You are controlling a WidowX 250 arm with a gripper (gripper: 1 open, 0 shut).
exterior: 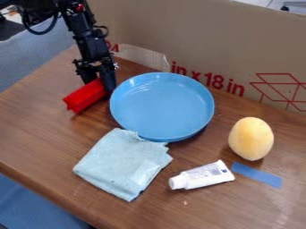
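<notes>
My black gripper (96, 72) is at the left rim of a blue plate (162, 105), low over the table and shut, its fingers partly hidden. A long red block (85, 97) lies on the table under and in front of it, close against the plate's left side. Whether the fingers hold the red object or the plate's rim, I cannot tell.
A folded light-blue cloth (122, 164) lies in front of the plate. To the right are a white tube (201, 176), a yellow oval object (250, 139) and blue tape (256, 175). A cardboard wall (227, 45) closes the back. The front-left table is clear.
</notes>
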